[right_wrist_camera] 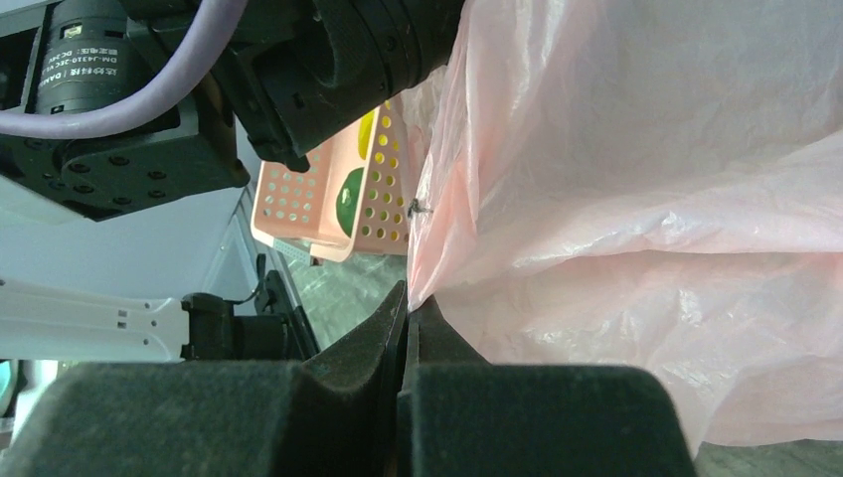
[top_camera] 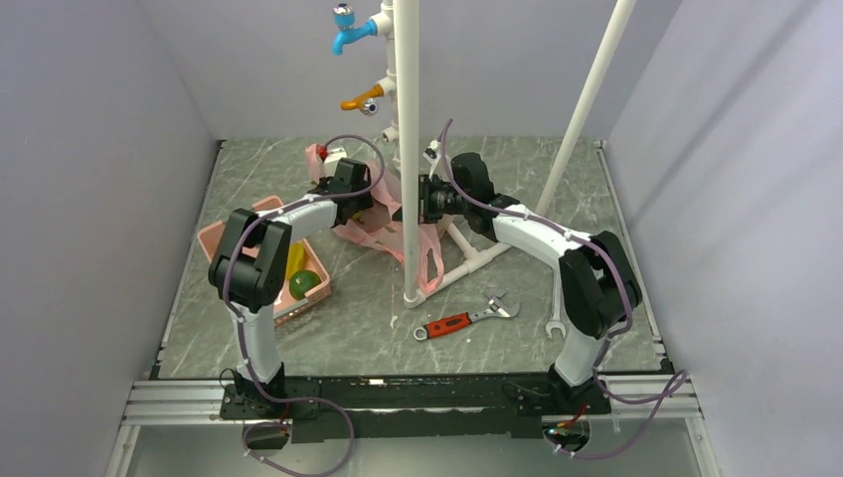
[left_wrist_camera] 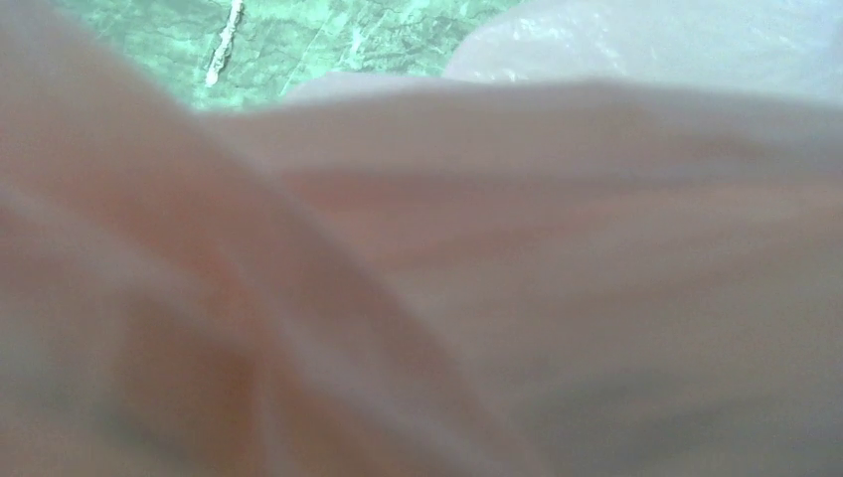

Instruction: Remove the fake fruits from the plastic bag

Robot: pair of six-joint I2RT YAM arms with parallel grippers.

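The thin pink plastic bag (top_camera: 363,237) lies crumpled behind the white upright pole in the top view. My left gripper (top_camera: 368,206) reaches into its left part. Pink film fills most of the left wrist view and hides those fingers, so their opening does not show. A small yellowish spot shows beside the left gripper, too small to identify. Held up like a curtain, the bag (right_wrist_camera: 616,199) has its edge pinched between the closed tips of my right gripper. Inside the basket are a yellow fruit (top_camera: 295,260) and a round green fruit (top_camera: 304,284).
A pink basket (top_camera: 316,266) stands at the left, partly under the left arm. The white pole (top_camera: 411,129) rises between the arms, with pipes (top_camera: 477,260) along the table. A red-handled wrench (top_camera: 449,325) lies in front, and another wrench (top_camera: 556,318) farther right.
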